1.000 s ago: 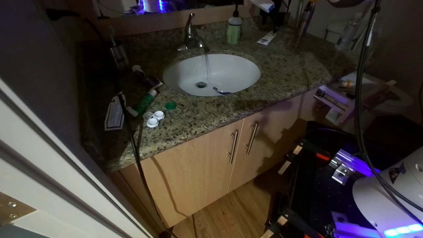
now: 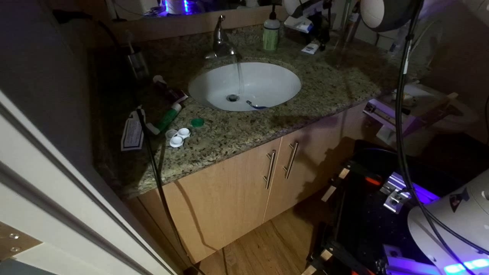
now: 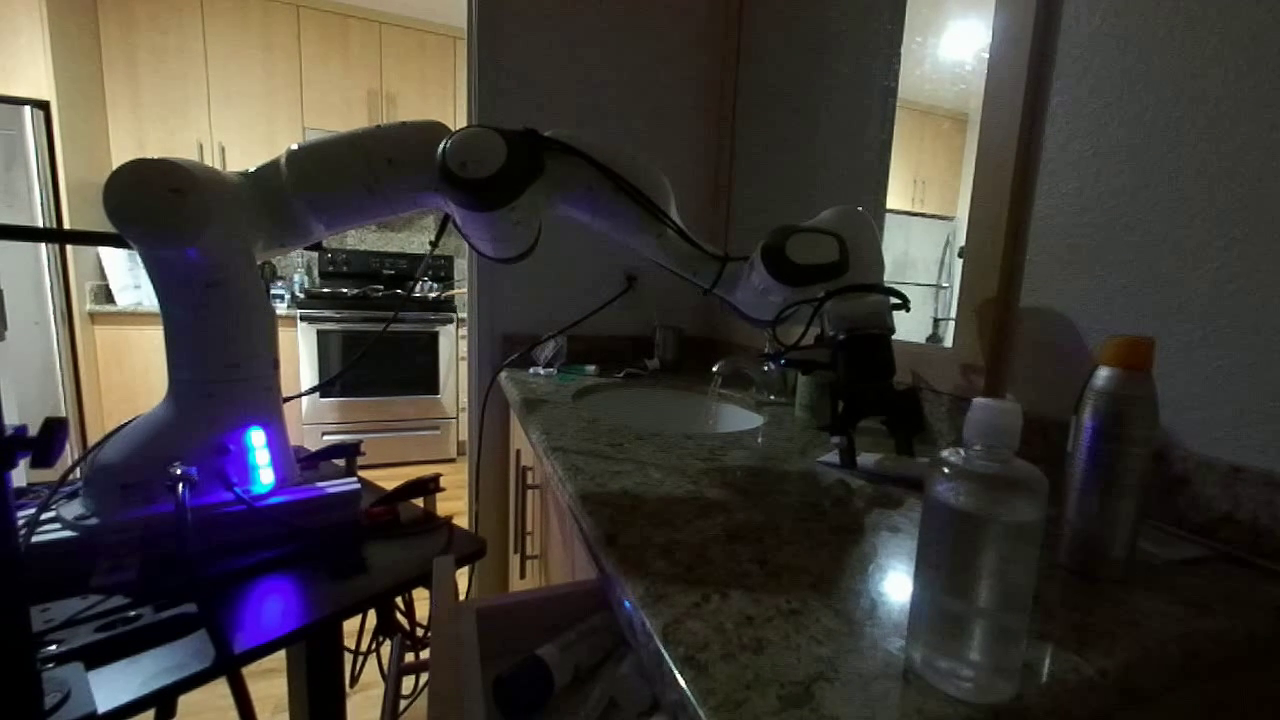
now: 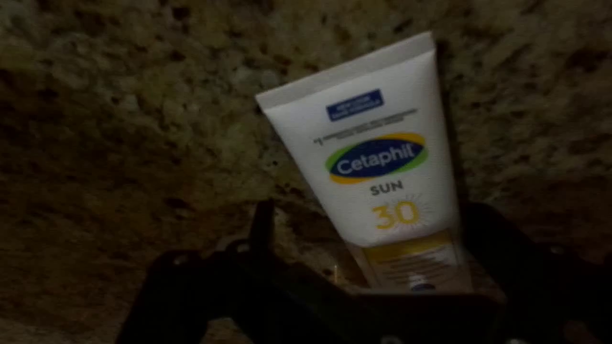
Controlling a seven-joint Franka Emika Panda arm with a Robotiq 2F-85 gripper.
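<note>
A white Cetaphil Sun 30 tube (image 4: 381,160) fills the middle of the wrist view, its flat crimped end at the top and its yellowish lower end towards my gripper. Beyond the faucet in exterior view 1, the same tube (image 2: 310,48) lies on the granite counter. My gripper (image 3: 883,451) points down low over the counter, open. In the wrist view one dark finger (image 4: 262,226) stands left of the tube with a gap, and the other is close by its right side. The tube's lowest end is hidden behind dark gripper parts.
Water runs from the faucet (image 2: 221,43) into the white sink (image 2: 275,84), where a toothbrush (image 2: 255,105) lies. A green soap bottle (image 2: 271,36) stands behind. A clear bottle (image 3: 978,564) and a spray can (image 3: 1106,456) stand on the counter. An open drawer (image 3: 528,612) juts out.
The arm and gripper have come down and closer to the tube, and its cable has swung left in exterior view 1. Less of the tube shows there now. The sink area looks the same.
</note>
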